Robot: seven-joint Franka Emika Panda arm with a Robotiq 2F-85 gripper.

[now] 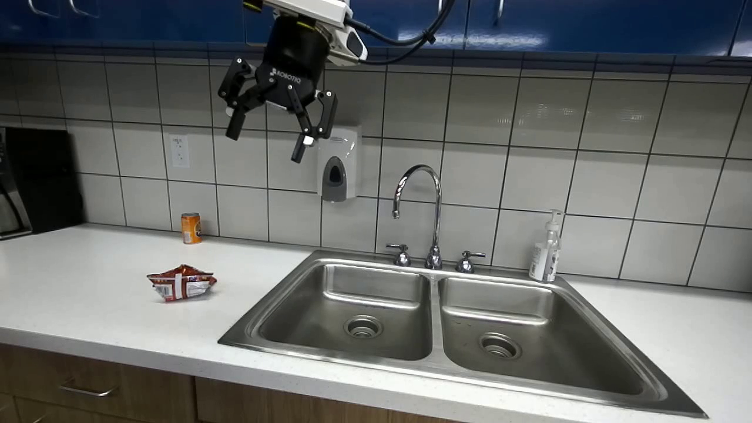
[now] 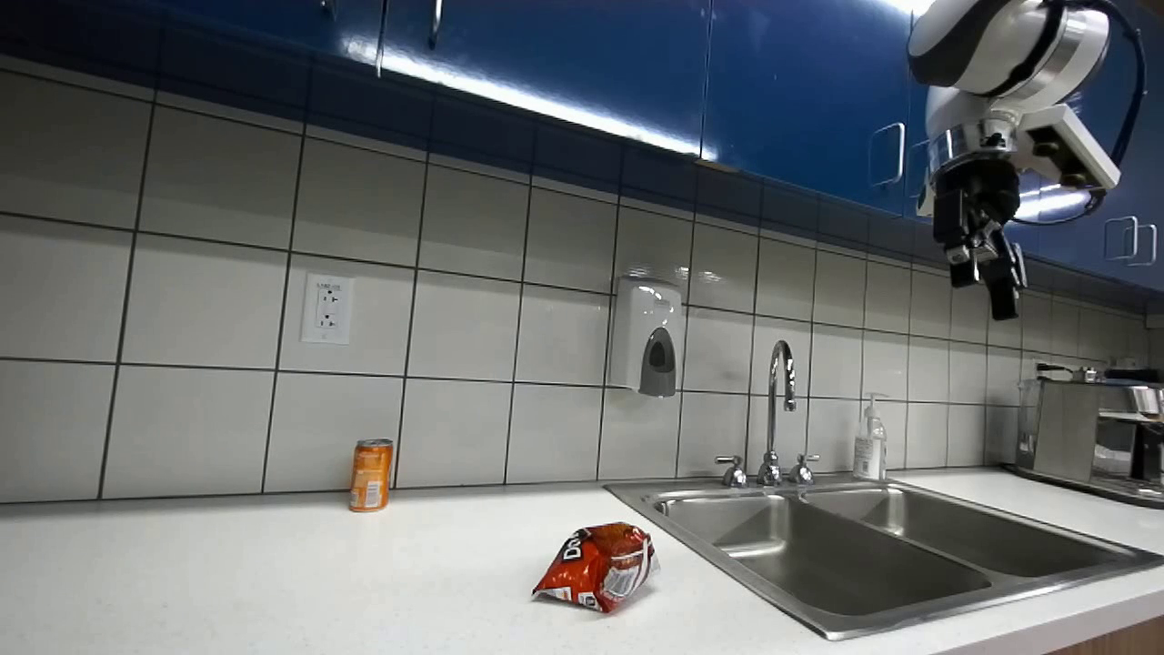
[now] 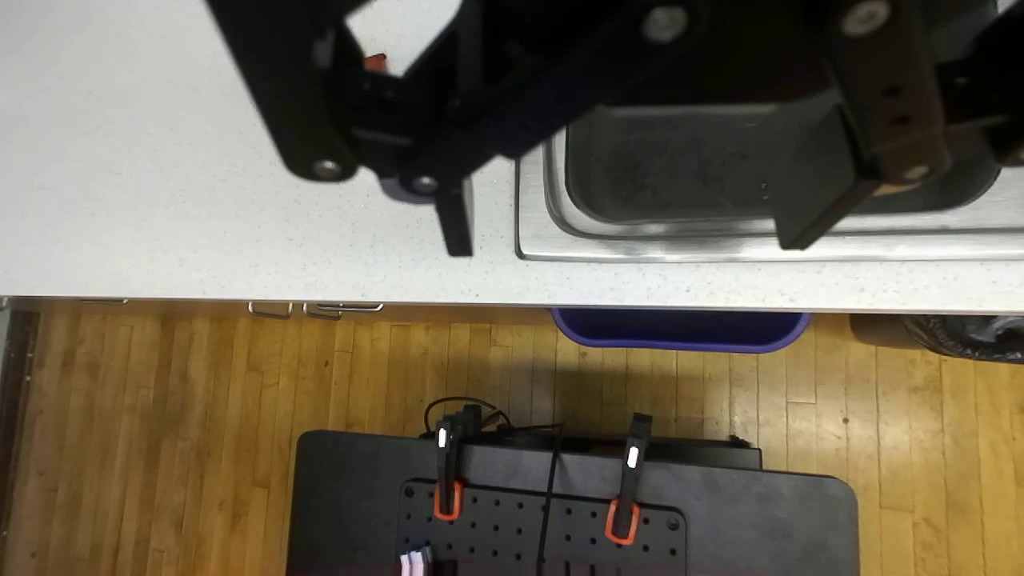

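Observation:
My gripper (image 1: pixel 265 147) hangs high above the counter in exterior view 1, open, with nothing between its spread fingers. In exterior view 2 the gripper (image 2: pixel 985 295) is at the upper right, well clear of the surface. A crumpled red chip bag (image 1: pixel 182 283) lies on the white counter left of the sink; exterior view 2 shows the same red bag (image 2: pixel 600 566) from another side. Near the tiled wall an orange can (image 1: pixel 191 228) stands upright, also plain in exterior view 2 as the orange can (image 2: pixel 371 476). Only a sliver of red (image 3: pixel 375 62) shows past the gripper linkage in the wrist view.
An empty double sink (image 1: pixel 435 314) with a tall faucet (image 1: pixel 435 211) fills the counter's middle. A pump bottle (image 1: pixel 547 252) stands at its back right, and a wall dispenser (image 1: pixel 340 163) hangs behind. Blue cabinets (image 1: pixel 606 24) run overhead. The counter's left front is clear.

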